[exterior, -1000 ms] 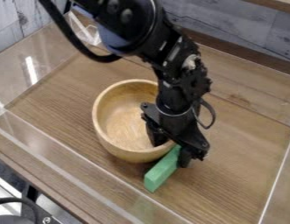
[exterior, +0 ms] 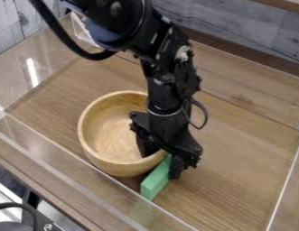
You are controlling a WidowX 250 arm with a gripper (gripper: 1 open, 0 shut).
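The black arm reaches down from the upper left, and its gripper [exterior: 167, 152] is low at the right rim of a wooden bowl [exterior: 98, 133]. A green block [exterior: 155, 184] lies on the table just below the gripper, its upper end hidden by the fingers. Whether the fingers are shut on the block cannot be made out.
The wooden table [exterior: 236, 171] has free room to the right and at the upper left. Its back edge meets a grey panelled wall [exterior: 242, 36]. A clear strip runs along the front left edge, with a black cable at the bottom left.
The gripper has moved slightly left, and the green block with it, shifted a little left and now partly less visible. The bowl has shifted slightly left.
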